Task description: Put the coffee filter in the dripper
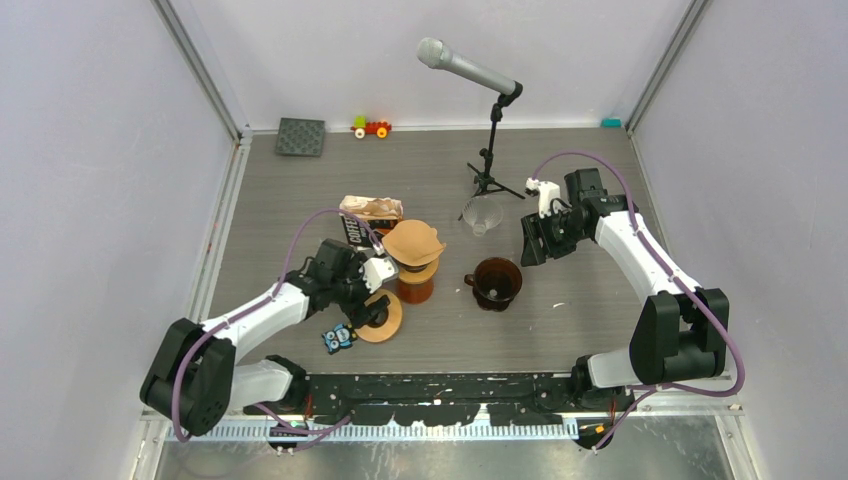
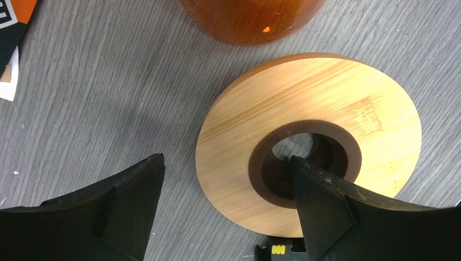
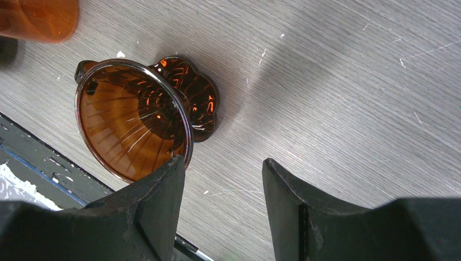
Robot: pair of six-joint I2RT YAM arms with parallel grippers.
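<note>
The brown paper coffee filter rests on top of a stand or jar with a wooden collar. To its right stands the brown glass dripper, upright, its wide mouth facing up. My left gripper is low over a round wooden disc with a dark-rimmed hole. Its fingers are apart; one finger overlaps the hole, the other is outside the disc. Whether the finger reaches into the hole cannot be told. My right gripper stands open and empty, near the dripper's rim.
A coffee package is behind the left gripper. An amber jar stands beside the disc, and a blue owl-like item touches its left side. A clear cup and microphone stand are farther back. Right of the dripper is bare table.
</note>
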